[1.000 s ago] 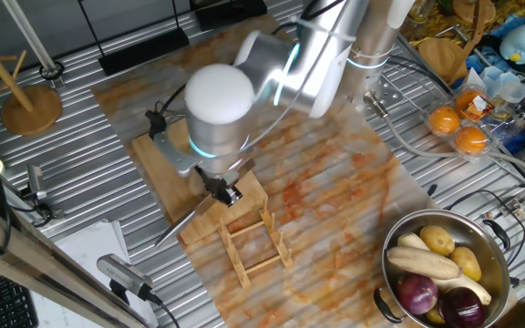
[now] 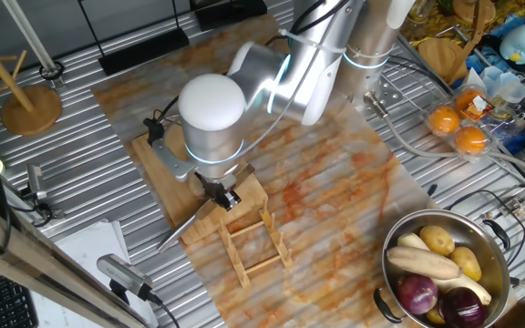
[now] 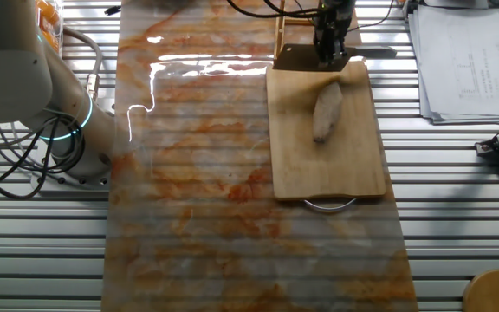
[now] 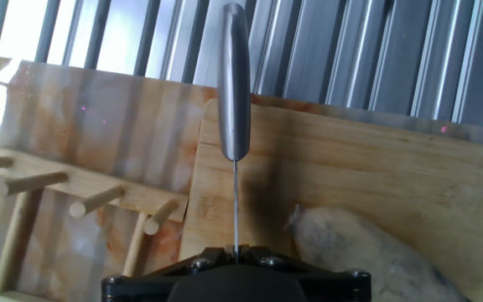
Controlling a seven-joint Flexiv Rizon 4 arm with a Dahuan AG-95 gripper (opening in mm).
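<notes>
My gripper is shut on a knife, whose thin blade point(image 4: 236, 201) stands edge-on between the fingers in the wrist view. The metal handle point(image 4: 235, 92) points away from me. In exterior view 2 the wide blade point(image 3: 294, 58) hangs at the far edge of the wooden cutting board point(image 3: 301, 165), with the handle point(image 3: 375, 53) out to the right. On that board lies a pale, long root vegetable point(image 3: 327, 117), apart from the knife; the wrist view shows its end point(image 4: 350, 247) to the right of the blade. From exterior view 1 the arm hides the vegetable.
A wooden rack with pegs point(image 2: 234, 253) lies close beside the board. A metal pot point(image 2: 396, 299) of potatoes, pale roots and purple vegetables stands at the right in exterior view 1. Most of the marbled mat point(image 3: 197, 217) is bare.
The arm has shifted slightly left and downward in exterior view 1, carrying the knife along. The rack and pot have stayed put.
</notes>
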